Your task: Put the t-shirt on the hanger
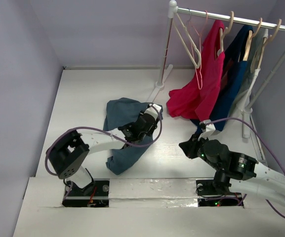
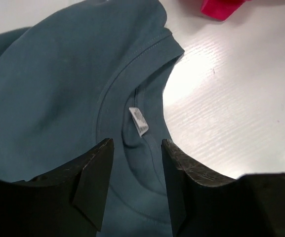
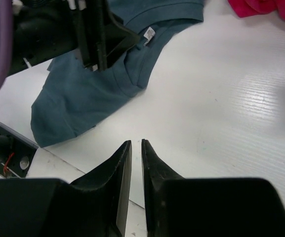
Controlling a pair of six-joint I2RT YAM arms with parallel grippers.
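A dark grey-blue t-shirt point(image 1: 122, 111) lies folded on the table at left of centre. In the left wrist view, its neckline and a small white label point(image 2: 139, 121) face up. Over that neckline my left gripper stands open, a clear gap between its fingers and no cloth seen pinched there. My right gripper is open by only a narrow gap, empty, above bare table to the right of the shirt. An empty white hanger point(image 1: 198, 61) and a thin pink hanger point(image 1: 200, 85) hang at the rack's left end.
The clothes rack's rail point(image 1: 211, 15) crosses the back right. A red garment point(image 1: 201, 94) and a dark blue garment point(image 1: 233, 81) hang from it, close to the right arm. The table between shirt and right gripper is clear.
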